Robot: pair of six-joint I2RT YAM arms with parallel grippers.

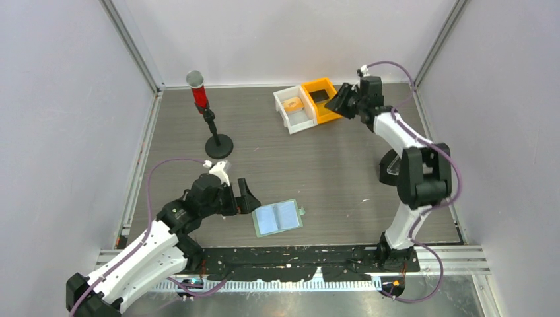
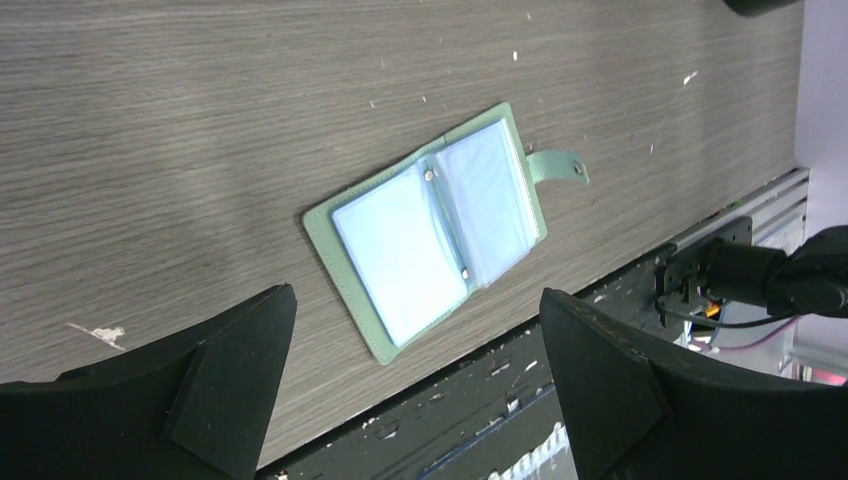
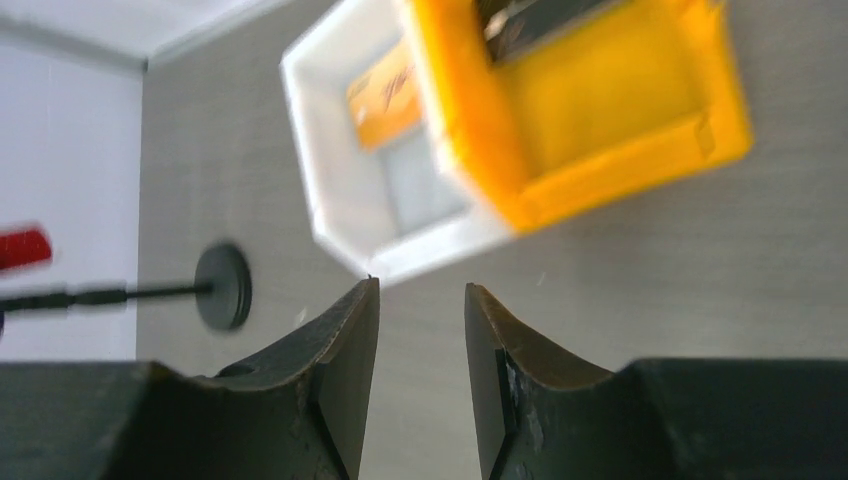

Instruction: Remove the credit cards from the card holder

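A light green card holder [image 1: 277, 218] with pale blue sleeves lies open at the table's front; in the left wrist view it fills the centre [image 2: 400, 250], its strap to the right. My left gripper [image 1: 244, 198] hangs open just above and left of it. My right gripper [image 1: 340, 99] is over the right edge of the yellow bin [image 1: 333, 115], fingers part open with nothing visible between them; the right wrist view is blurred. A dark rectangular item [image 1: 319, 96] lies in the yellow bin.
A white bin [image 1: 297, 123] holding an orange item adjoins the yellow bin at the back. A microphone stand [image 1: 219, 145] stands at the left. The middle of the table is clear.
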